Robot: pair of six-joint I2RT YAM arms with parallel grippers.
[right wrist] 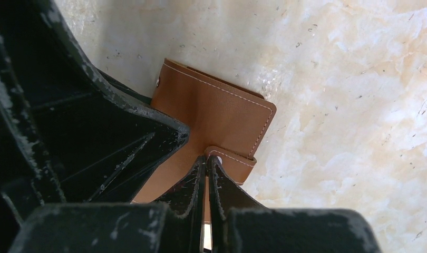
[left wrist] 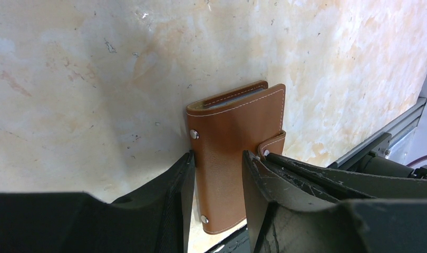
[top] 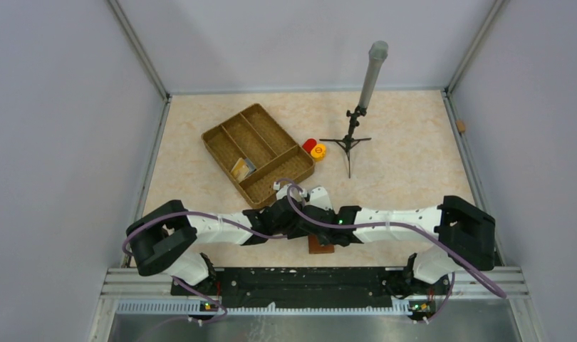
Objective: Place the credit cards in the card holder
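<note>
The brown leather card holder lies on the table, its folded upper edge parted a little, with a greyish layer inside. My left gripper is part open over it: one finger is by the riveted spine, the other above the front face. My right gripper is shut, its tips at the snap strap; whether the strap's edge is pinched cannot be seen. Yellowish and grey cards lie in a basket compartment. From above, the arms cover most of the holder.
The divided brown basket stands behind the left arm. Beside it are a red and a yellow object. A black tripod with a grey pole stands at the back right. Both arms meet closely at the centre; the table's right side is mostly clear.
</note>
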